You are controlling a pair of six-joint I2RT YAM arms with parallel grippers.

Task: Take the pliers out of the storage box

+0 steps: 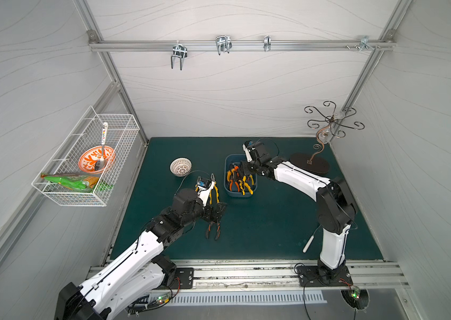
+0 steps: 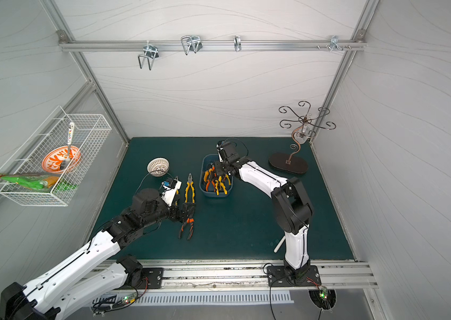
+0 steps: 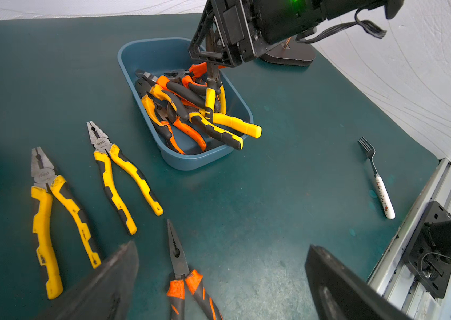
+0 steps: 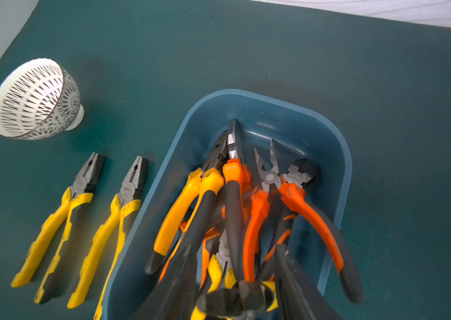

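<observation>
The blue storage box (image 4: 337,176) holds several pliers with orange or yellow handles and dark grips. My right gripper reaches down into it, fingers apart and narrowed. Black-and-yellow handle ends (image 4: 236,299) appear between them; whether they touch is unclear. In the left wrist view, yellow pliers handles (image 3: 236,123) project over the box's near rim below the right arm. Left of the box, on the table, lie two yellow-handled pliers (image 3: 44,176) (image 3: 102,141) and orange-handled long-nose pliers (image 3: 179,261). Above these my left gripper hangs wide open and empty.
A patterned white bowl (image 4: 36,98) stands upright at the back left. The fork (image 3: 380,186) rests at the right front. A dark-based metal stand (image 1: 310,162) occupies the back right. Table space right of the box is mostly clear.
</observation>
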